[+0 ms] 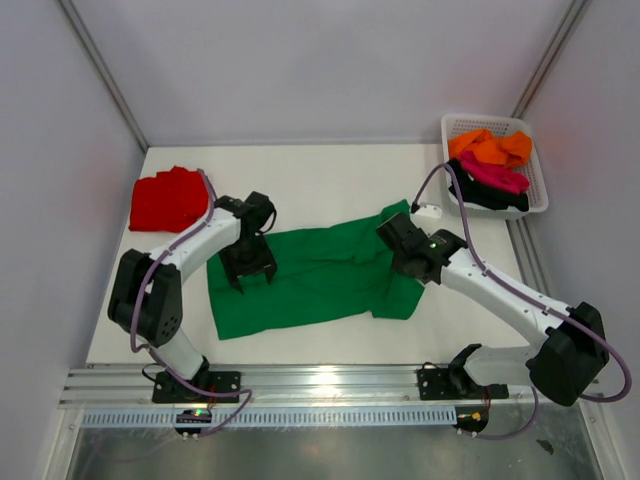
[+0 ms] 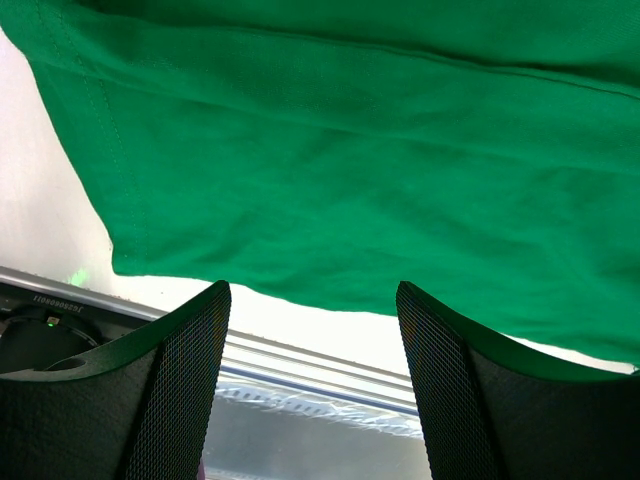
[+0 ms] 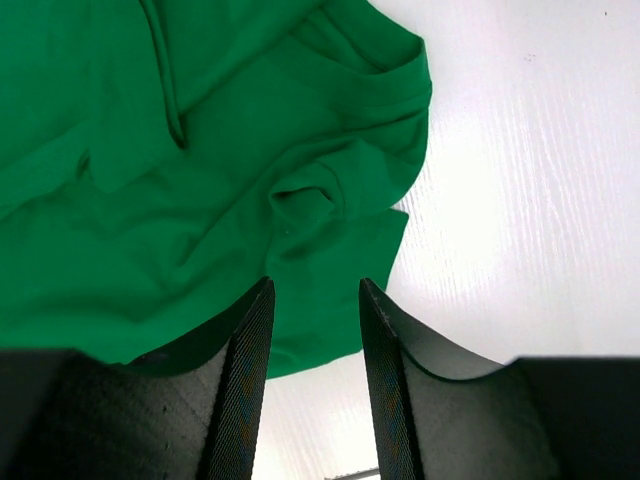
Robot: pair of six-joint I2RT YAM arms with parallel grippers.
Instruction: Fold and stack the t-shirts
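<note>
A green t-shirt (image 1: pixel 300 290) lies spread wide across the middle of the table, with a lengthwise fold visible in the left wrist view and rumpled cloth at its right end. Over its left part hovers my left gripper (image 1: pixel 250 285), its fingers (image 2: pixel 180 370) wide apart with nothing between them. My right gripper (image 1: pixel 413 280) is above the shirt's right end. Its fingers stand apart too, and the green cloth seen past the fingers (image 3: pixel 245 370) lies below them, ungripped. At the back left is a folded red shirt (image 1: pixel 169 200).
A white basket (image 1: pixel 541 185) at the back right holds orange cloth (image 1: pixel 490 147), pink cloth (image 1: pixel 492 176) and black cloth (image 1: pixel 480 196). Bare table (image 1: pixel 300 185) shows behind the green shirt. A metal rail (image 1: pixel 320 378) runs along the front edge.
</note>
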